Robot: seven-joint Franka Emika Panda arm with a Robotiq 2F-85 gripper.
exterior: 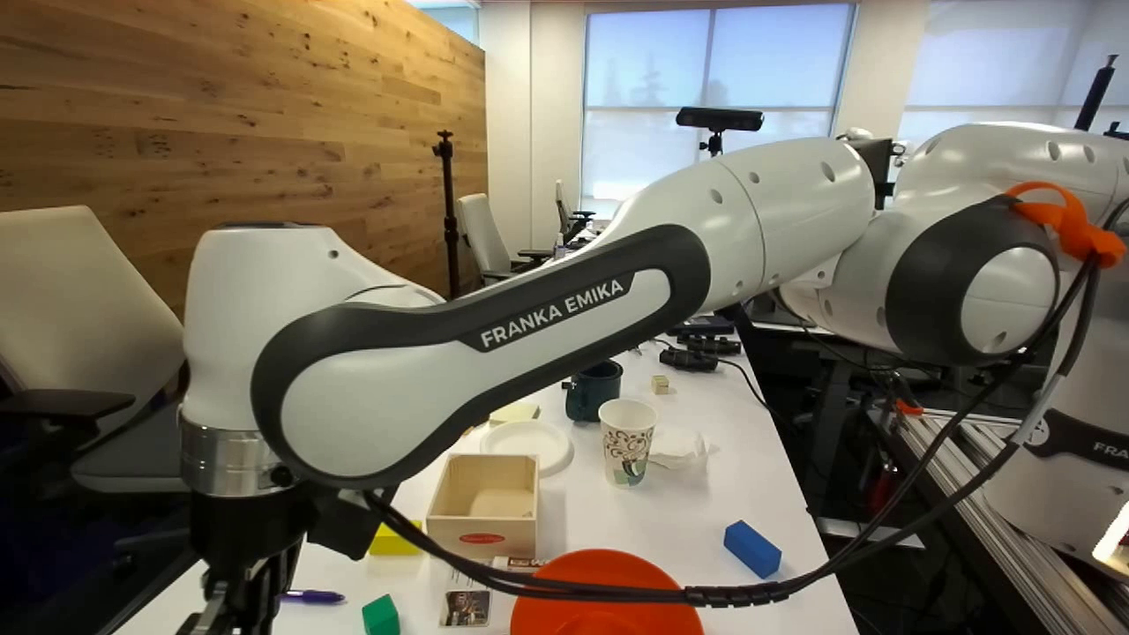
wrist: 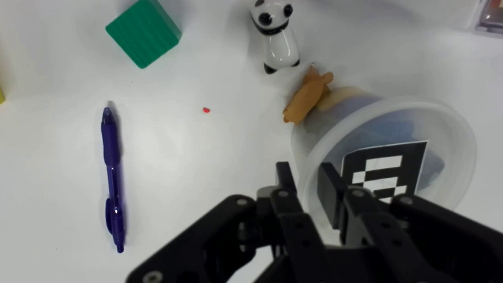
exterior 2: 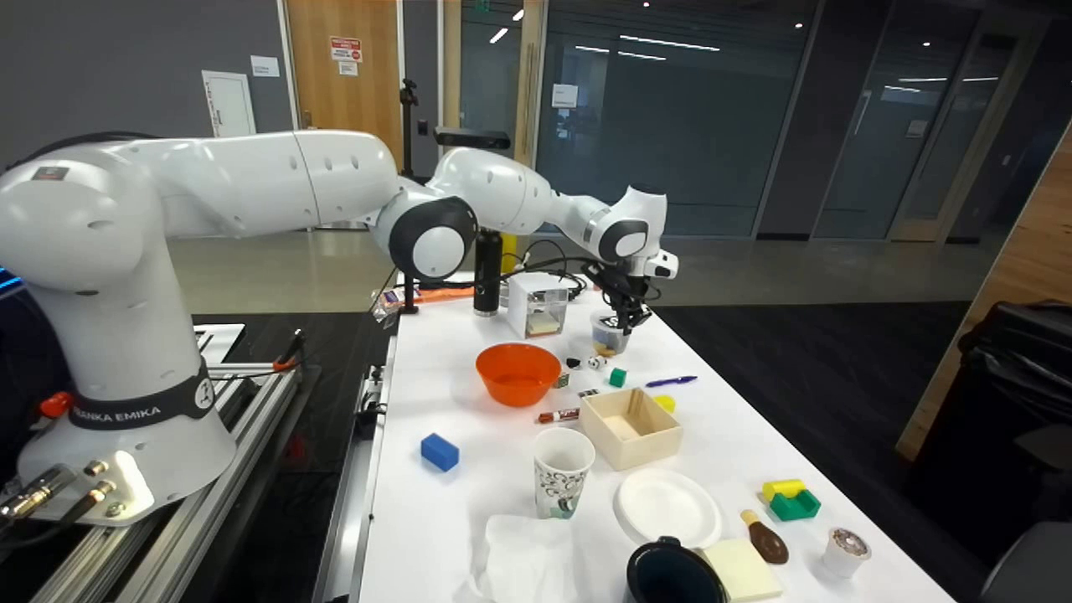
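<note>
A clear plastic cup (wrist: 419, 104) stands on the white table with a black-and-white marker card (wrist: 415, 165) showing inside it. My gripper points down over the cup's near side, its fingers (wrist: 331, 191) parted. One finger is inside the mouth and the other outside, with the rim running between them; a gap shows, so contact is not clear. In exterior view 2 the gripper (exterior 2: 629, 320) is right at the cup (exterior 2: 609, 337). Exterior view 1 cuts off the fingertips and the cup. A brown toy animal (wrist: 307, 98) lies against the cup's outer wall.
Near the cup are a panda figurine (wrist: 280, 47), a green block (wrist: 144, 33) and a purple pen (wrist: 112, 155). An orange bowl (exterior 2: 517, 377), a wooden box (exterior 2: 631, 427) and a paper cup (exterior 2: 563, 467) stand farther along. Bare table lies between pen and cup.
</note>
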